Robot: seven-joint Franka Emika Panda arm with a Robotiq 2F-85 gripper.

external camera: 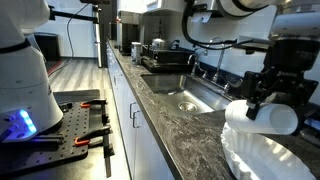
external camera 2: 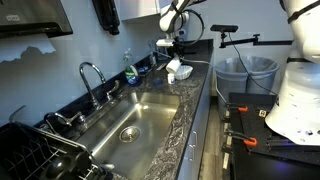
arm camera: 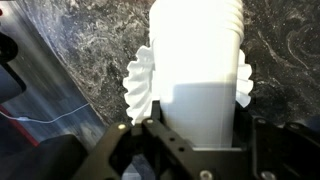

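Observation:
My gripper point(external camera: 265, 97) is shut on a white cylindrical container point(external camera: 261, 118), which it holds tilted over a white scalloped bowl point(external camera: 262, 157) on the counter. In the wrist view the container point(arm camera: 200, 80) fills the middle and hides most of the bowl point(arm camera: 139, 85) beneath it, leaving only the wavy rim showing on both sides. Exterior view 2 has the gripper point(external camera 2: 174, 54) small at the far end of the counter, with the bowl point(external camera 2: 183, 72) just under it. The bowl's inside cannot be made out.
A dark speckled counter point(external camera: 185, 125) runs along the wall, with a metal sink point(external camera: 185, 102) and faucet point(external camera 2: 92, 85) in it. Bottles point(external camera 2: 131, 75) stand near the wall, and a dish rack point(external camera 2: 40, 150) is at the near end.

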